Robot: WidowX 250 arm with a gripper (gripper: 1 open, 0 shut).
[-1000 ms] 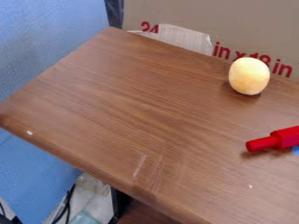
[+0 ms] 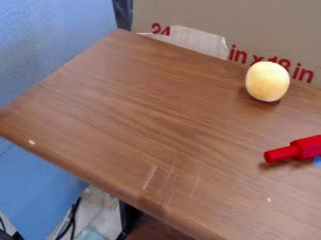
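A pale yellow, round object [image 2: 267, 82] rests on the wooden table [image 2: 138, 122] toward the back right. In front of it, at the right edge of the view, lies a red cylindrical object [image 2: 291, 150] with a narrower end pointing left, partly out of frame, with a bit of blue [image 2: 316, 160] beside it. I see no gripper in this view.
A cardboard box wall [image 2: 207, 19] with red printing stands behind the table. A blue textured surface [image 2: 44, 56] is at the left, with cables [image 2: 69, 220] below the table's edge. The left and middle of the tabletop are clear.
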